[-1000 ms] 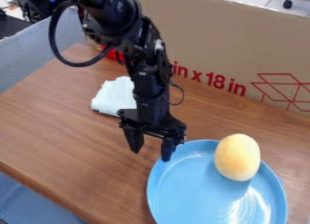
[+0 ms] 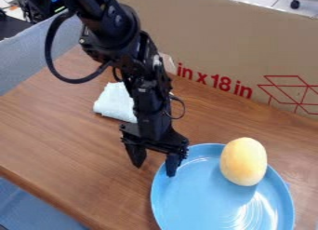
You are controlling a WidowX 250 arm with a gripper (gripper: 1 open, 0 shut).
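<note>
My black gripper [image 2: 154, 163] hangs low over the wooden table [image 2: 62, 150], just left of a blue plate [image 2: 199, 202], its fingers spread apart with nothing seen between them. The right finger is at the plate's upper left rim. On the right part of the plate rests a pale yellow egg-shaped object [image 2: 244, 162]. A folded white cloth [image 2: 114, 101] lies behind the arm, partly hidden by it.
A large cardboard box [image 2: 236, 47] stands along the back of the table. Grey-blue padded material [image 2: 37, 61] borders the left side. The table's left part is clear.
My gripper has shifted slightly down. The plate, the yellow object and the cloth stay where they were.
</note>
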